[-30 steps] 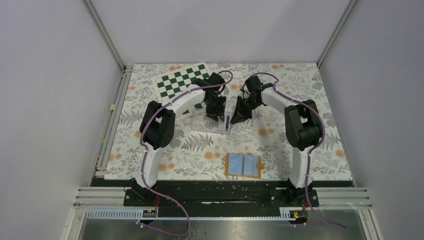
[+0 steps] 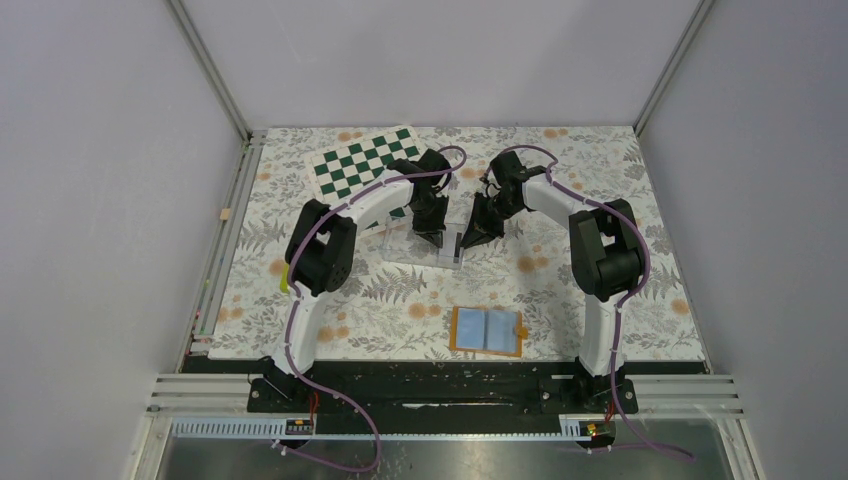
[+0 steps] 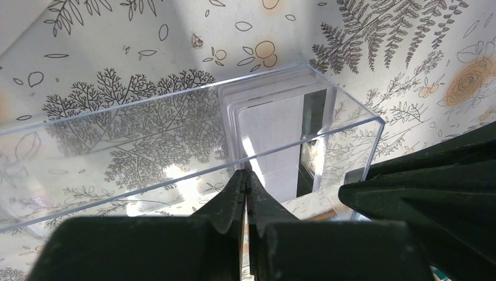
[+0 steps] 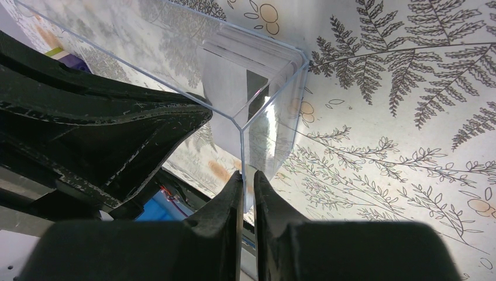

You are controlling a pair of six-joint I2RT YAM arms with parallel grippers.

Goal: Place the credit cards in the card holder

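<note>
White cards with a dark stripe stand stacked inside a long clear box, near its right end. In the left wrist view my left gripper is shut, its tips beside the lower left edge of the stack; no card shows between them. At the box's right end, my right gripper is shut on the clear wall near a corner. From above, both the left gripper and the right gripper are close together over the box. An open holder with blue pages and a tan border lies near the front edge.
Behind the left arm lies a green-and-white checkered board. Something yellow shows partly behind that arm. The patterned tabletop is bare right of the holder, and between box and holder.
Over the last second my left gripper has shifted slightly right and toward the front. The dark stripe of the cards sits slightly further right. The right arm and the blue holder have not moved.
</note>
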